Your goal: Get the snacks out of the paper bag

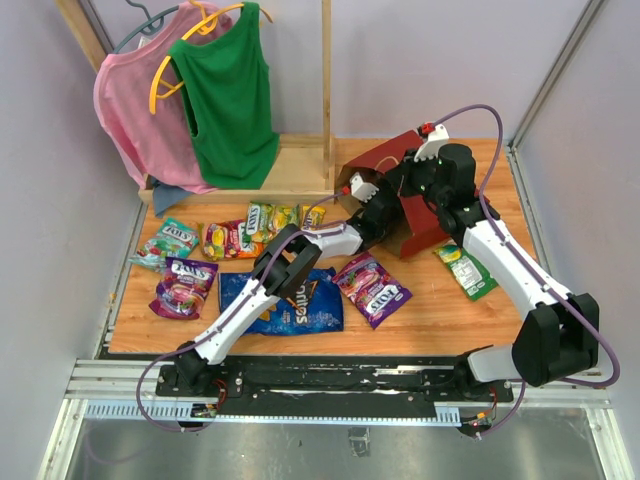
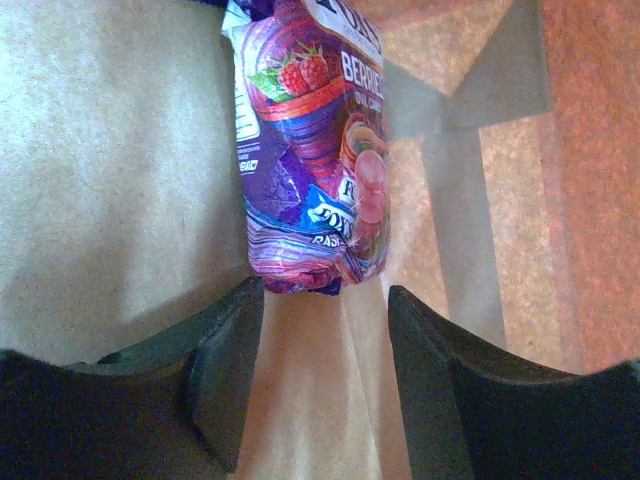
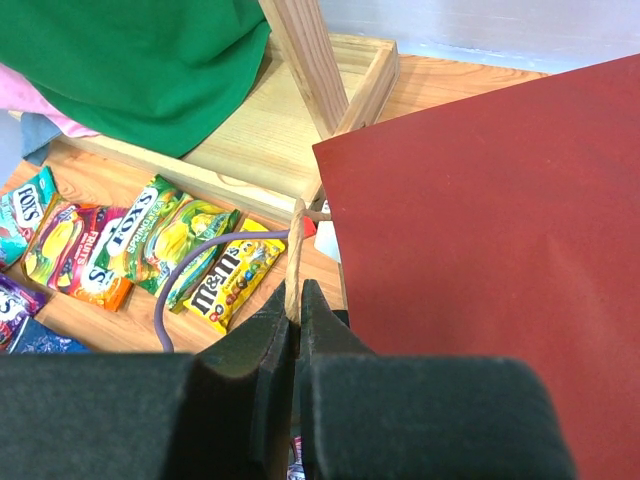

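Observation:
The red paper bag (image 1: pixel 425 225) lies tilted at the back right, its mouth facing left and its inside brown. My right gripper is shut on the twisted rope handle (image 3: pixel 294 255) at the bag's upper edge. Inside the bag, my left gripper stands open, fingers apart. Just beyond its fingertips a purple Fox's berries packet (image 2: pixel 310 150) hangs against the brown inner wall, its lower end near the gap. From above, the left fingertips are hidden in the bag mouth.
Several snack packets cover the table's left and middle, among them a blue Doritos bag (image 1: pixel 310 305), a purple packet (image 1: pixel 372 288) and a yellow M&M's packet (image 3: pixel 235 285). A green packet (image 1: pixel 466 270) lies right of the bag. Behind stands a wooden rack (image 1: pixel 300 165) with clothes.

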